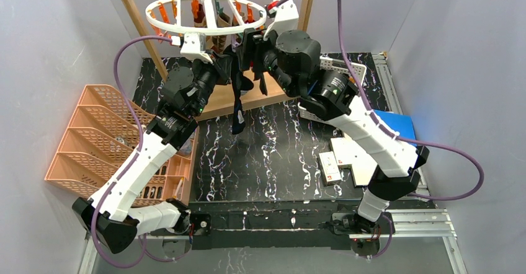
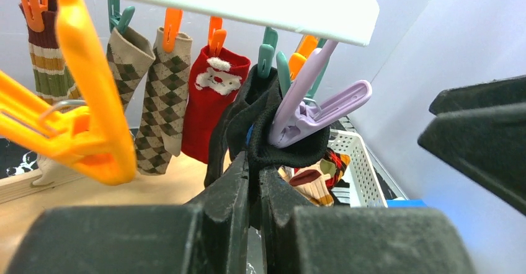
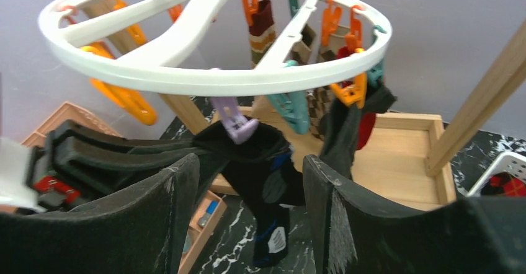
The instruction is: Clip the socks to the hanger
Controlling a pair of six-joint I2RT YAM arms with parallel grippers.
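Note:
A white round hanger (image 1: 208, 31) with orange, yellow, teal and lilac clips hangs over the table's far end. My left gripper is shut on the cuff of a black sock (image 3: 271, 221), which dangles below. The lower end of a lilac clip (image 2: 310, 116) lies at this cuff's opening; whether it pinches the fabric, I cannot tell. In the right wrist view my right gripper is open, its fingers spread, with sock and clip beyond them. Another black sock (image 3: 341, 134) hangs at teal and yellow clips. Patterned socks (image 2: 164, 91) and a red sock (image 2: 214, 106) hang behind.
A yellow clip (image 2: 93, 119) looms close in the left wrist view. The white basket (image 2: 356, 162) with more socks stands to the right. An orange rack (image 1: 102, 144) fills the left side. The middle of the dark table (image 1: 267, 162) is clear.

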